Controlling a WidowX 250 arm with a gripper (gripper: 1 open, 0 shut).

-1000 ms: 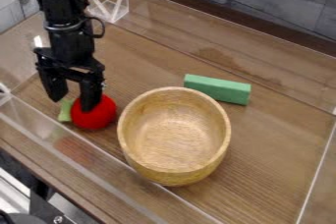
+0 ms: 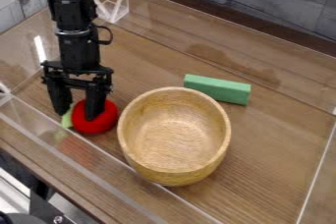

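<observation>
My gripper (image 2: 77, 90) is at the left, low over a red round object (image 2: 94, 120) with a small green part (image 2: 67, 120) at its left. Its dark fingers reach down onto or just beside the red object; whether they are open or shut is unclear. A large yellow bowl (image 2: 174, 135) sits to the right of the red object.
A green block (image 2: 218, 88) lies behind the bowl to the right. The wooden table (image 2: 262, 169) is clear at the right and at the back.
The gripper has shifted and turned slightly over the red object. The red object, bowl and green block look nearly unmoved.
</observation>
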